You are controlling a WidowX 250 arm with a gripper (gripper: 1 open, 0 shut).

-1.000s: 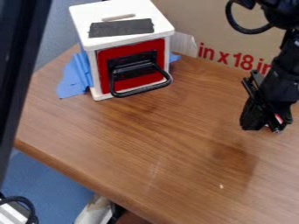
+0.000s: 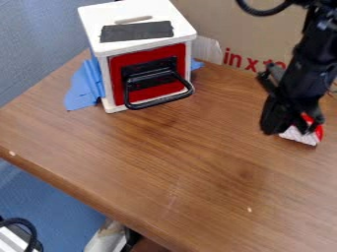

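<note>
The black gripper [image 2: 283, 116] hangs at the right side of the table, low over a red-and-white object [image 2: 302, 135] that lies partly hidden behind it. Whether its fingers are open or shut, or hold anything, I cannot tell. A small white oven-like box [image 2: 98, 26] with a red front and black handle stands at the back left of the wooden table [image 2: 158, 187].
Blue tape [image 2: 82, 87] lies beside and behind the box. A cardboard panel [image 2: 243, 30] stands at the back. The table's middle and front are clear. Its left edge runs diagonally, with blue floor, cables and clutter below.
The gripper has shifted slightly left and up, uncovering more of the red-and-white object behind it. A dark vertical shape at the left edge is out of view now.
</note>
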